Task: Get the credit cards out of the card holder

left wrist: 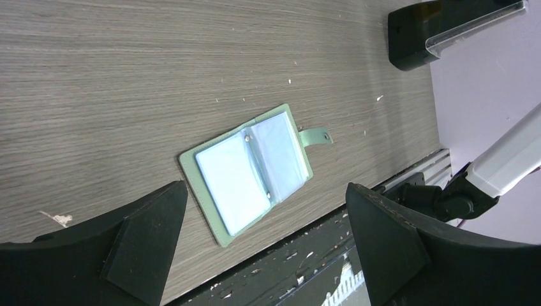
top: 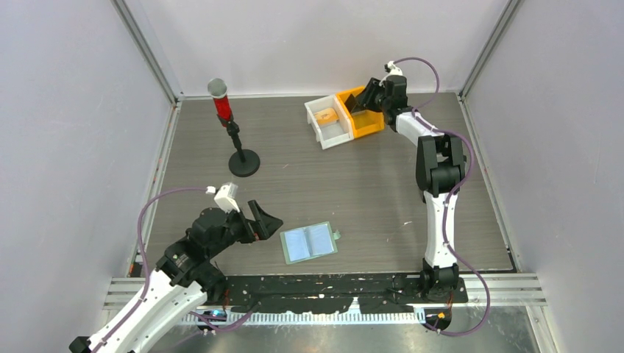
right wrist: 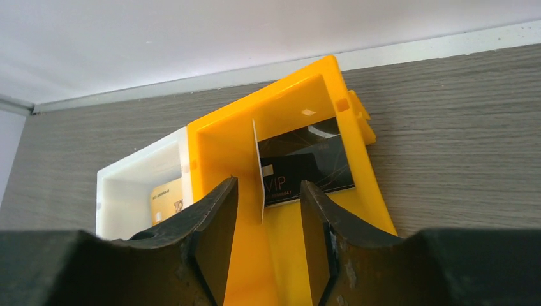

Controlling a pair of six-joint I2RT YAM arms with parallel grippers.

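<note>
A green card holder point(top: 309, 243) lies open near the front edge, its clear sleeves facing up; in the left wrist view it shows pale sleeves point(left wrist: 229, 178) and a strap. My left gripper point(top: 266, 220) hovers open at its upper left, with nothing between its fingers. At the back, my right gripper is open over the yellow bin point(right wrist: 367, 185), where dark cards point(right wrist: 300, 171) marked VIP lie and a thin pale upright edge shows between the fingertips, not visibly gripped.
A white bin point(top: 318, 132) with an orange card point(top: 326, 115) adjoins the yellow bin on the left. A microphone stand point(top: 243, 162) stands at the back left. The middle of the table is clear.
</note>
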